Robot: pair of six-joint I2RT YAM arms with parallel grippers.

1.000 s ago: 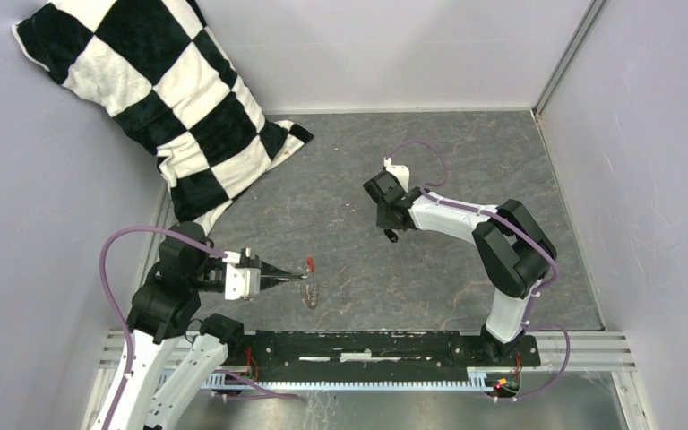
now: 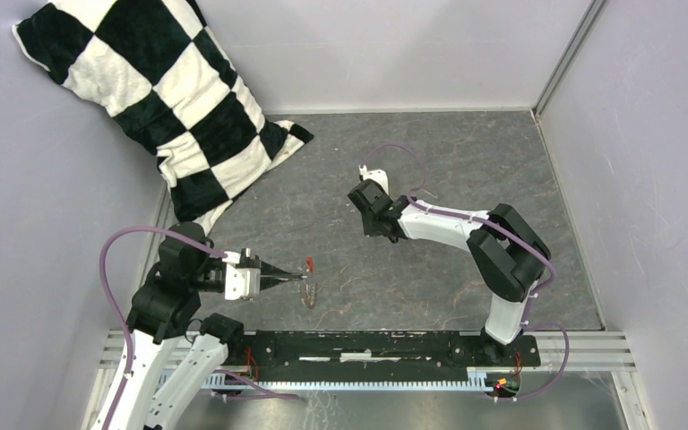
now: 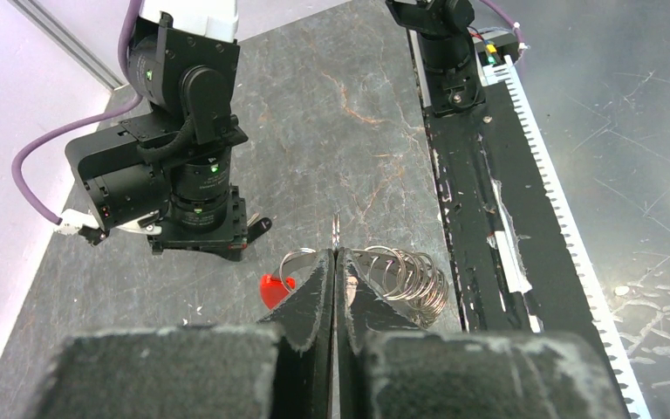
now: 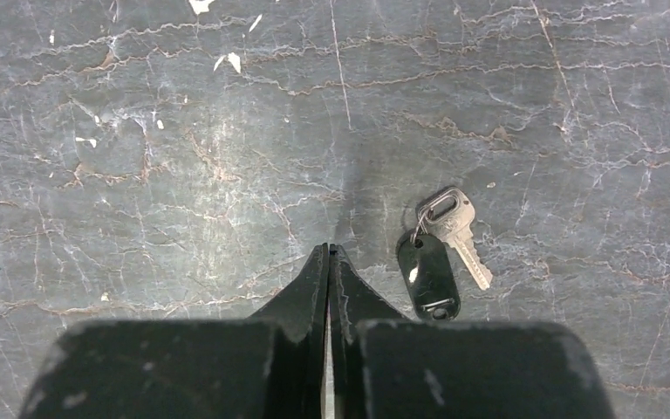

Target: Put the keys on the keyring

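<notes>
A small key and its tag lie on the grey floor in the right wrist view: a silver key (image 4: 459, 234) and a black fob (image 4: 429, 278), joined by a thin ring at their tops. Just left of them, my right gripper is shut with nothing between its fingers, not touching the fob. From above, the right arm mostly hides the keys. My left gripper is shut on the keyring (image 3: 417, 281), a bunch of wire loops with a red tag (image 3: 274, 290), seen hanging at its tips.
A checkered cushion (image 2: 179, 98) leans in the back left corner. White walls (image 2: 394, 54) enclose the floor, and a black rail (image 2: 358, 358) runs along the front. Open floor (image 2: 394, 296) spreads between the arms.
The left arm has stayed still.
</notes>
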